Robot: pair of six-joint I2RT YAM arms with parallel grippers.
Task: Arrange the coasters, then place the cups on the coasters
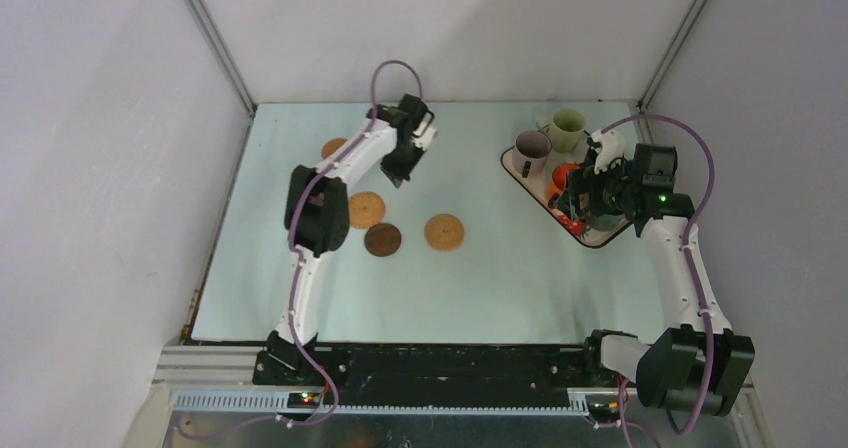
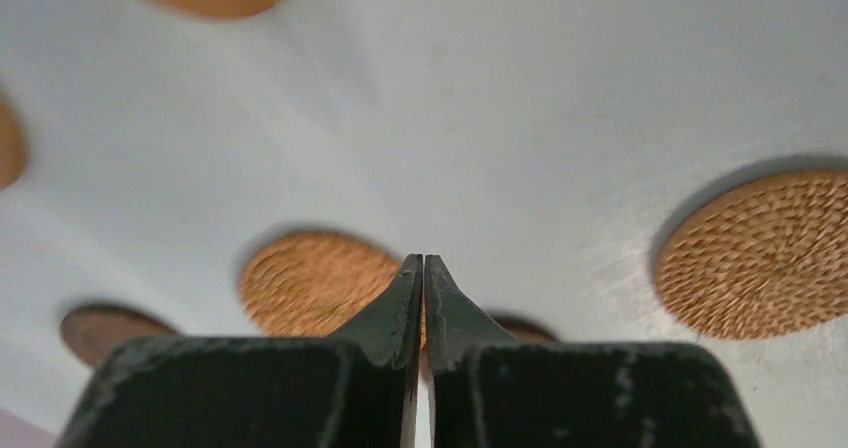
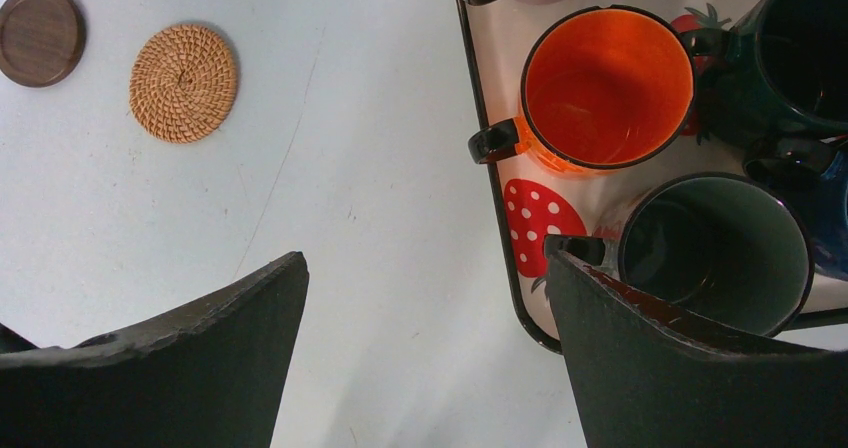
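Note:
Woven coasters (image 1: 444, 232) (image 2: 752, 253) (image 3: 183, 82) and dark wooden coasters (image 1: 383, 239) (image 3: 40, 36) lie on the table. My left gripper (image 1: 400, 173) is above them, shut with nothing showing between its fingers. My right gripper (image 1: 575, 198) stands open over the tray's cups: orange (image 3: 600, 88), grey-green (image 3: 705, 258), dark green (image 3: 790, 48), pink (image 1: 532, 153) and light green (image 1: 568, 128). No cup is among the coasters.
The tray (image 3: 535, 323) is at the back right of the table, with a blue cup (image 3: 830, 218) partly in view. The table between tray and coasters is clear, as is its front middle. Walls surround the back and sides.

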